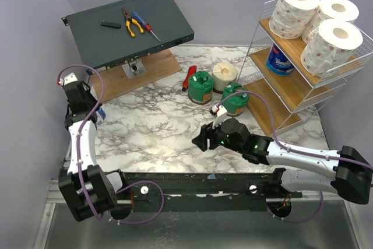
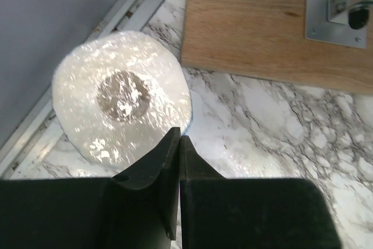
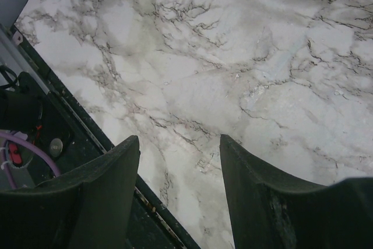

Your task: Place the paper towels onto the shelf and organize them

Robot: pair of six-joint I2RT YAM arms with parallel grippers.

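A paper roll wrapped in clear plastic (image 2: 81, 109) stands at the table's left edge, seen from above in the left wrist view. My left gripper is at the roll's near right edge, its fingertips together; whether thin wrap is between them cannot be seen. In the top view the left gripper (image 1: 73, 123) mostly hides this roll; only a bit of blue-and-white wrap (image 1: 101, 115) shows. My right gripper stands open over bare marble, nothing between its fingers. The shelf (image 1: 289, 88) at right carries white rolls (image 1: 331, 45) on top and a blue-wrapped roll (image 1: 280, 62) below.
Two green-wrapped rolls (image 1: 201, 86) and a cream roll (image 1: 224, 74) stand left of the shelf, beside a red object (image 1: 189, 77). A dark raised panel (image 1: 116, 45) with tools overhangs a wooden board (image 1: 160, 68). The table's middle is clear.
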